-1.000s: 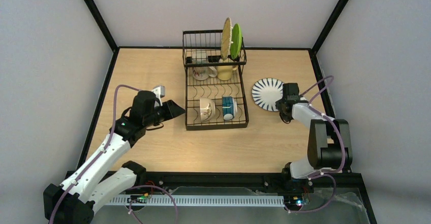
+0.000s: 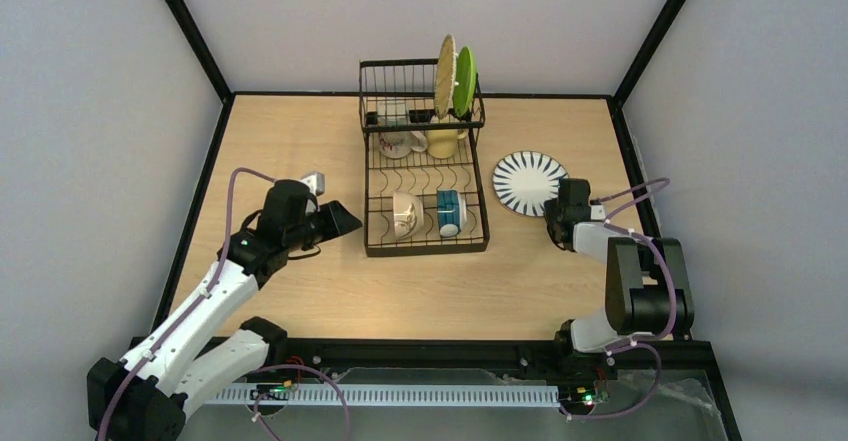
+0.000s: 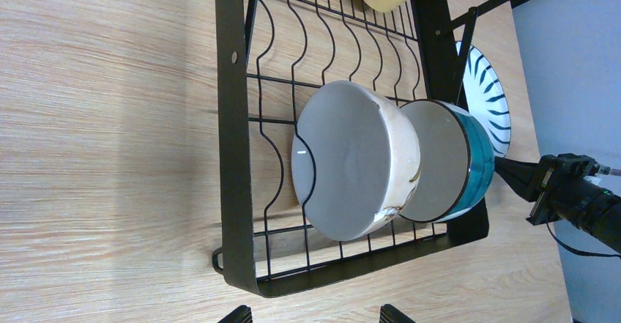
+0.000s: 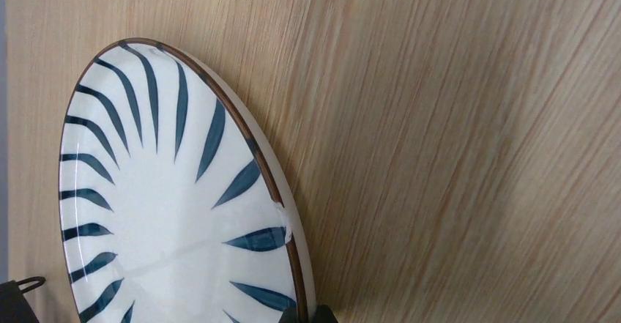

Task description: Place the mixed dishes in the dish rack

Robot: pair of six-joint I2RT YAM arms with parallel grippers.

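Observation:
The white plate with dark blue stripes is right of the black two-tier dish rack. At its near right edge is my right gripper; in the right wrist view its fingertips lie on both sides of the plate's brown rim, closed on it. Whether the plate is clear of the table I cannot tell. My left gripper stands open and empty by the rack's left side. A cream bowl and a teal-banded bowl stand on edge in the lower tier.
Upstairs in the rack stand a tan plate and a green plate. A white mug and a yellow mug sit towards the back of the lower tier. Bare table lies in front of the rack and to its left.
The right gripper has shifted slightly nearer the front and right, and the striped plate a little to the right. My left gripper has sunk a little and moved slightly left; the racked dishes stay put.

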